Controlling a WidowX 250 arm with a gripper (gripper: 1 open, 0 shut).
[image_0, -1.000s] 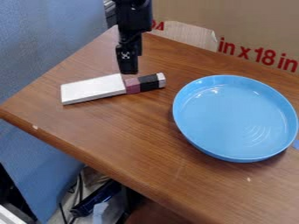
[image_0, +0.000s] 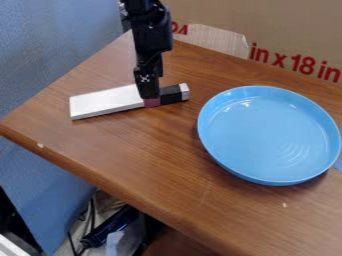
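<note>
My black gripper (image_0: 148, 88) hangs down from the top of the camera view, its fingers low over the far side of a long object on the table at left. That object has a white body (image_0: 102, 101) and, at its right end, a pink and black part (image_0: 173, 94) with a light tip. The fingertips overlap the pink section; whether they touch it, and whether the fingers are open or shut, I cannot tell.
A large blue plate (image_0: 267, 134) covers the right of the wooden table. A cardboard box (image_0: 281, 35) stands behind. The table's left edge drops to a cluttered floor; the front middle is clear.
The gripper has come down toward the pink section of the long object. The object and the plate look unmoved.
</note>
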